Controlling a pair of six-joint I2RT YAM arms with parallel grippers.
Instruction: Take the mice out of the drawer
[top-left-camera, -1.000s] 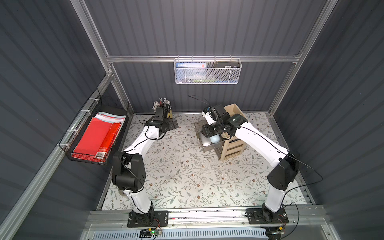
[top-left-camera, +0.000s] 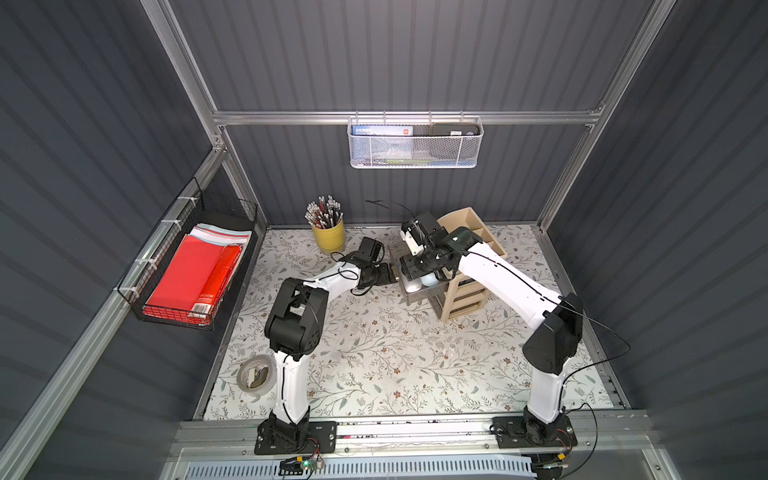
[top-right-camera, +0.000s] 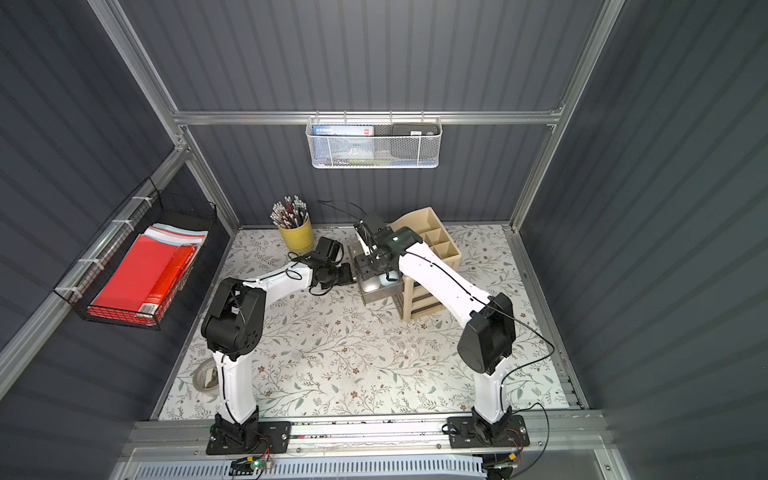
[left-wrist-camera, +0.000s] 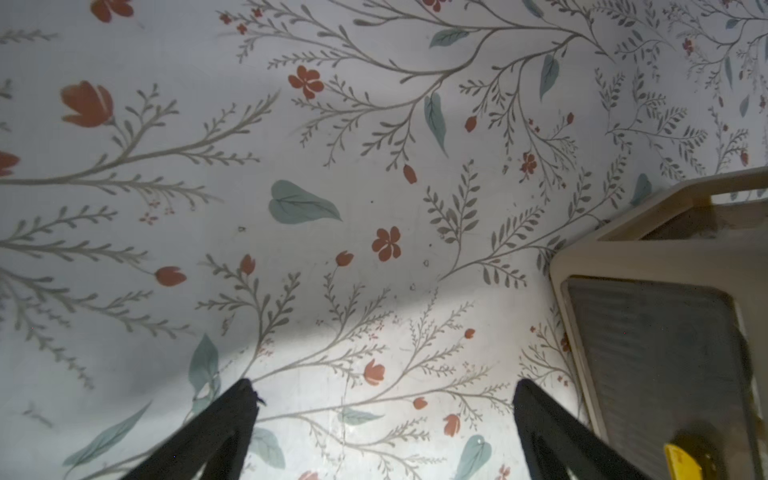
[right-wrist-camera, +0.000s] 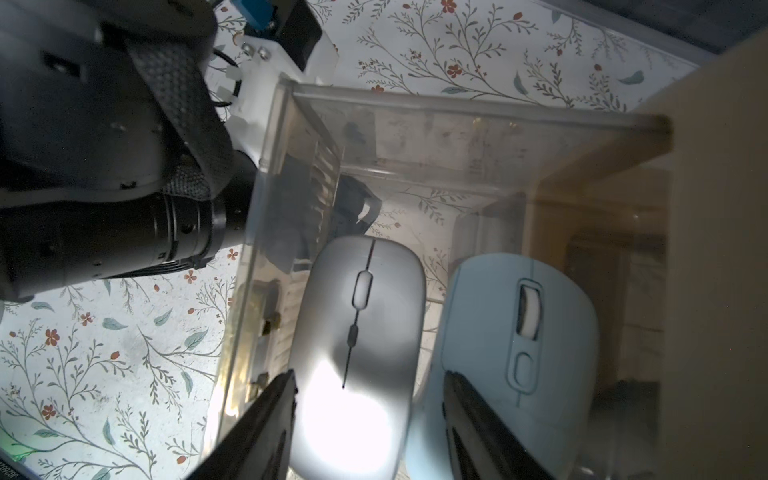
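A silver mouse (right-wrist-camera: 360, 312) and a light blue mouse (right-wrist-camera: 520, 344) lie side by side in the clear pulled-out drawer (right-wrist-camera: 480, 108) in the right wrist view. My right gripper reaches down there with its fingers apart. The silver mouse lies between the fingers as seen from that camera; whether they touch it I cannot tell. One finger (right-wrist-camera: 472, 424) overlaps the blue mouse in the picture. Outside, close to the drawer's front, is my left gripper (top-left-camera: 390, 274). Its fingers stand wide apart in the left wrist view, only patterned tabletop showing between them.
The drawer belongs to a wooden organizer (top-left-camera: 464, 300), right of the middle. A yellow pot (top-left-camera: 329, 237) of pencils stands at the back left, and a round bowl (top-left-camera: 257, 376) at the front left. The front middle of the table is clear.
My left arm has swung right, from near the yellow pot to the drawer's front. The right gripper has shifted slightly left over the drawer. Both mice remain in the drawer.
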